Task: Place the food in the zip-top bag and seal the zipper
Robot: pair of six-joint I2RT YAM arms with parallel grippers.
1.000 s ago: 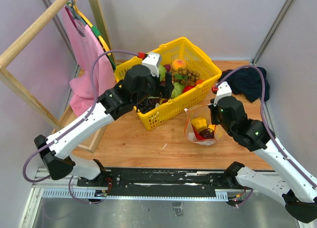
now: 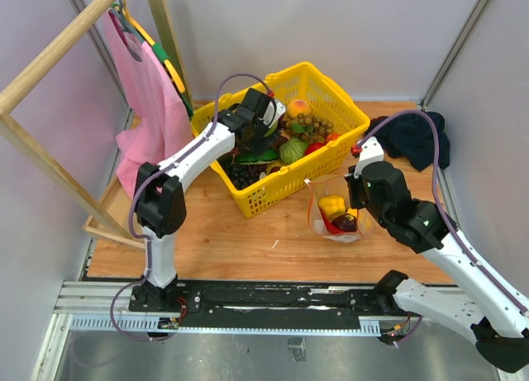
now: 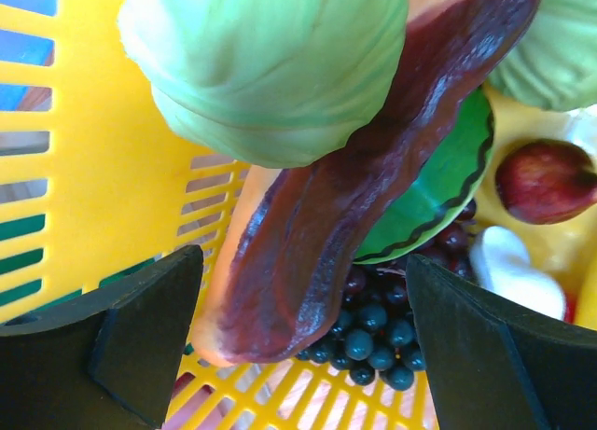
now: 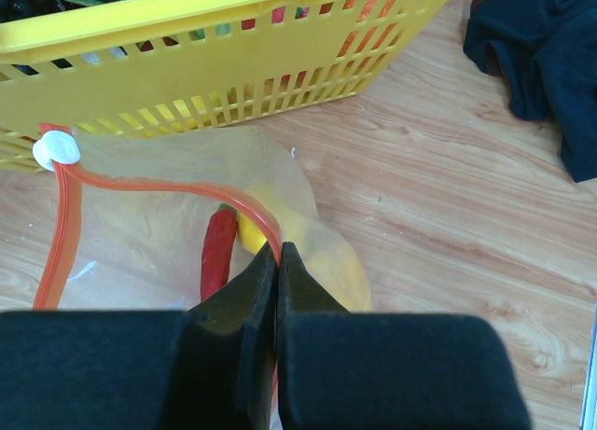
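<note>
The clear zip top bag (image 4: 140,225) stands with its orange-edged mouth spread wide; a red pepper (image 4: 218,253) and a yellow food (image 2: 332,206) are inside, along with a dark purple one (image 2: 345,222). My right gripper is shut on the bag's rim at the back right. Over the yellow basket (image 2: 273,192), my left gripper is open, its fingers well apart. Below and between them lies a long, glossy reddish-brown food (image 3: 308,253) with a pale tan side. A pale green cabbage (image 3: 270,57) covers part of it.
Dark grapes (image 3: 373,341), a red onion (image 3: 546,180) and a watermelon piece (image 3: 429,197) crowd round in the basket. Dark cloth (image 2: 409,137) lies at the back right. To the left stands a wooden rack with a pink garment (image 2: 149,108). Bare table lies left of the bag.
My left arm has swung farther back over the basket, its gripper moving toward the basket's rear left part. The right arm and the bag stay as they were.
</note>
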